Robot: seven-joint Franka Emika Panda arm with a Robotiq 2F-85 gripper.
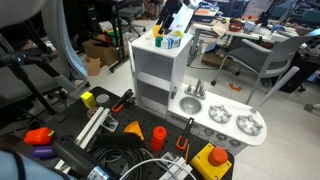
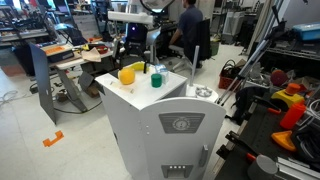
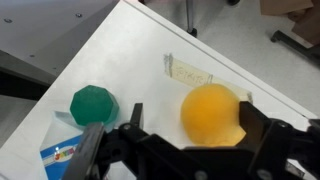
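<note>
An orange-yellow rounded object (image 3: 210, 115) sits on the white cabinet top (image 3: 150, 60), where the wrist view shows it between my open fingers, nearer the right one. My gripper holds nothing. The same orange object (image 2: 126, 76) stands near the top's left edge in exterior view 2. A green object (image 3: 93, 104) lies to the left in the wrist view, with a blue-and-white item (image 3: 58, 150) partly hidden below it. Whether a finger touches the orange object, I cannot tell.
A strip of tape (image 3: 187, 72) is stuck to the cabinet top. Beside the taller cabinet is a low white play kitchen with a sink (image 1: 190, 105) and burners. A dark table (image 1: 135, 145) with tools and cables fills the foreground.
</note>
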